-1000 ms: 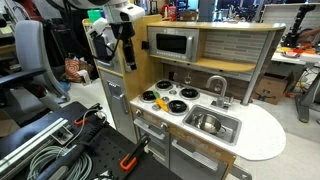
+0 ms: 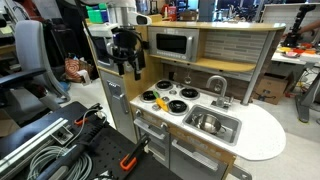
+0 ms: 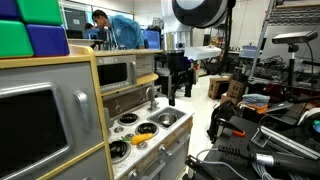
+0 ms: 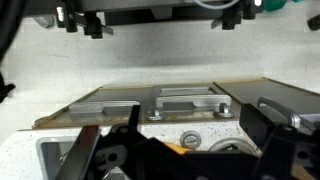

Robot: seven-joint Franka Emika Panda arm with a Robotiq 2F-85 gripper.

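My gripper is open, with empty space between its fingers in the wrist view. In the first exterior view it hangs high in front of the toy kitchen's left part, well clear of the counter. A small yellow-orange object (image 2: pixel 162 102) lies among the black stove burners (image 2: pixel 178 106). Only part of that object (image 4: pixel 178 150) shows at the bottom of the wrist view, behind dark gripper parts. To the right of the stove is a metal sink (image 2: pixel 212 122) with a tall faucet (image 2: pixel 220 88).
A microwave (image 2: pixel 175 43) is set under the wooden shelf (image 2: pixel 215 25), behind the stove. Cabinet doors and drawers (image 2: pixel 190 155) front the counter and look shut. A tall cabinet with a handle (image 3: pixel 45 120) stands at the kitchen's left. Cables (image 2: pixel 60 155) lie on the dark table.
The gripper's hand has turned, now showing a broader side to the first exterior view, and its fingers have shifted slightly to the right. The kitchen and the yellow-orange object look unmoved.
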